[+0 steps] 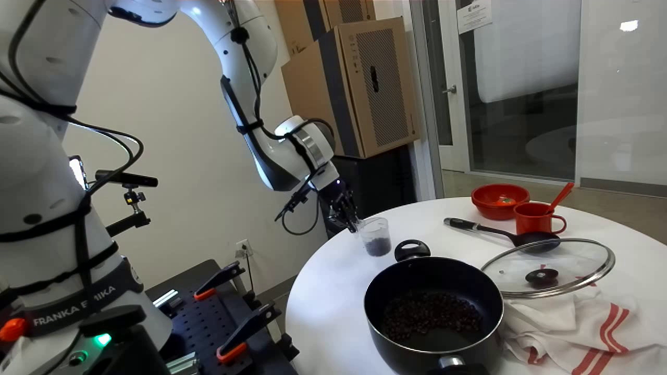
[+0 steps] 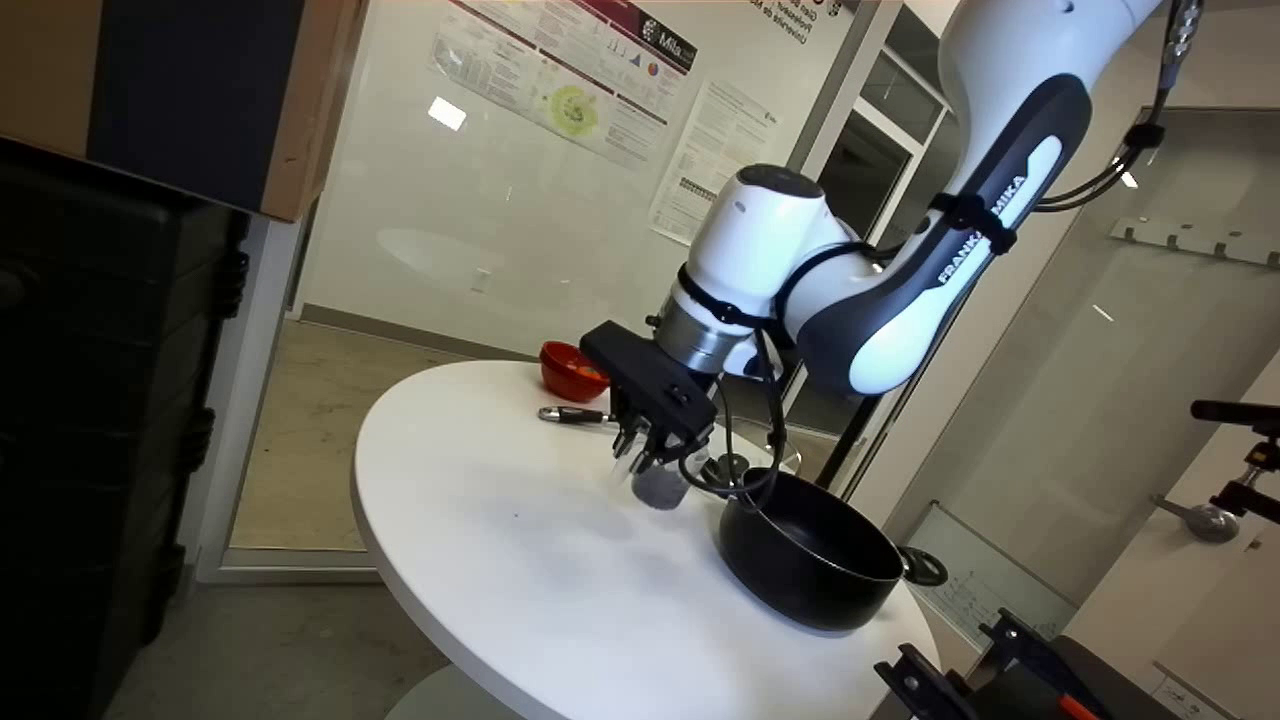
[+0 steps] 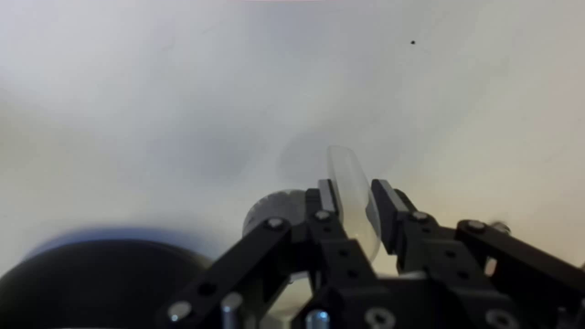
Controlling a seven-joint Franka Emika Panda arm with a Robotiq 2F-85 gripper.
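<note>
A clear plastic cup with dark contents in its lower part is beside the pot, tilted a little. Between the fingers of my gripper runs a translucent strip, the cup's handle, and the fingers are shut on it. Most of the cup is hidden behind the fingers in the wrist view. It looks raised slightly off the table, though the gap is hard to judge. The black pot stands open, with dark beans over its bottom.
A glass lid lies on a striped towel beside the pot. Farther back are a black ladle, a red mug and a red bowl. The white table is bare in front of the cup.
</note>
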